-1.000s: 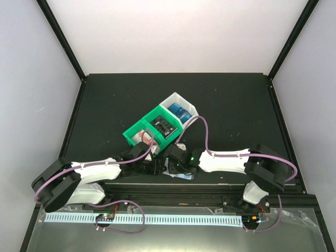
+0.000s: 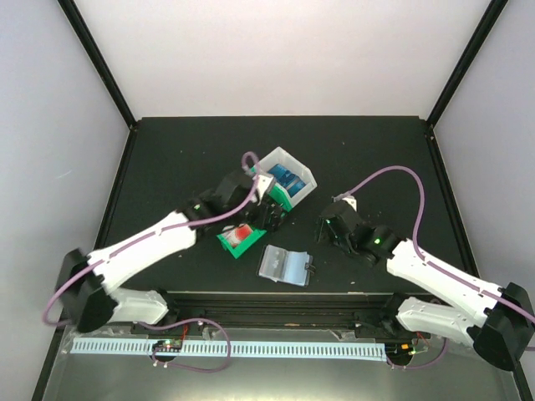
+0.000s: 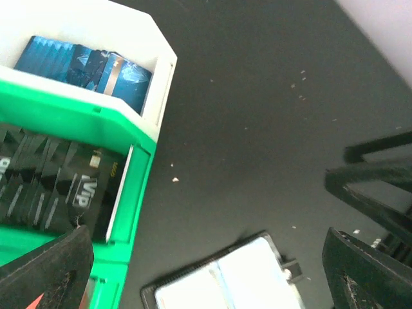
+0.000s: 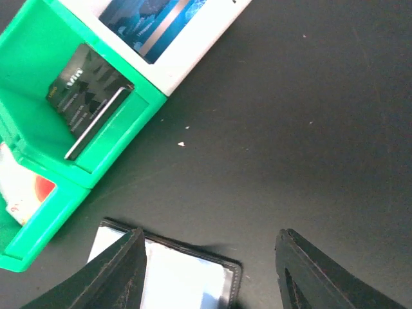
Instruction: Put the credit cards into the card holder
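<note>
The card holder (image 2: 284,266) lies open and flat near the table's front, with pale sleeves. A green tray (image 3: 129,193) holds dark cards (image 3: 77,193) marked VIP and red-and-white cards (image 4: 19,187); a white compartment (image 2: 301,188) beside it holds blue cards (image 4: 154,26). My left gripper is open over the trays, nothing between its fingers, partly hiding them in the top view. My right gripper is apart-fingered and empty, above and right of the holder in the top view, with the holder below it in its wrist view.
The black table (image 2: 384,150) is clear behind and to the right of the trays, and at the left. Walls (image 2: 58,192) bound the workspace on the sides and back.
My left gripper has moved up and rightward from the front over the trays. My right gripper has moved right and back, away from the holder, uncovering it.
</note>
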